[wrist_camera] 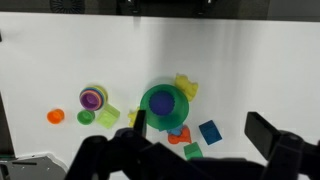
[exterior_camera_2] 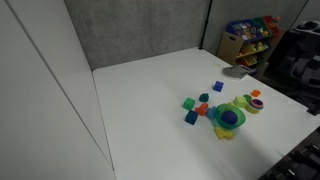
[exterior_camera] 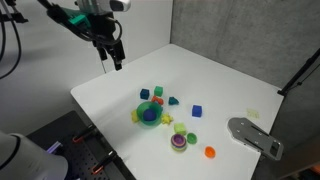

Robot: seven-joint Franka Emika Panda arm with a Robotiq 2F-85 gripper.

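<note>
My gripper (exterior_camera: 111, 60) hangs high over the left side of the white table, well above the toys. In the wrist view its dark fingers (wrist_camera: 262, 133) stand wide apart, so it is open, with nothing held between them. Below it on the table sits a green bowl (wrist_camera: 148, 104) with a dark blue-purple round thing (wrist_camera: 162, 103) inside. Yellow pieces (wrist_camera: 185, 86) lie beside the bowl. Close by are a red piece (exterior_camera: 157, 99), a green block (exterior_camera: 159, 91), a dark blue block (exterior_camera: 144, 94) and a teal piece (exterior_camera: 174, 101).
Farther off lie a blue block (exterior_camera: 197, 111), a light green block (exterior_camera: 180, 128), a striped round stack (exterior_camera: 178, 143), a green round piece (exterior_camera: 193, 138) and an orange one (exterior_camera: 210, 152). A grey metal object (exterior_camera: 256, 137) rests near the edge. Broad bare table surrounds the toys.
</note>
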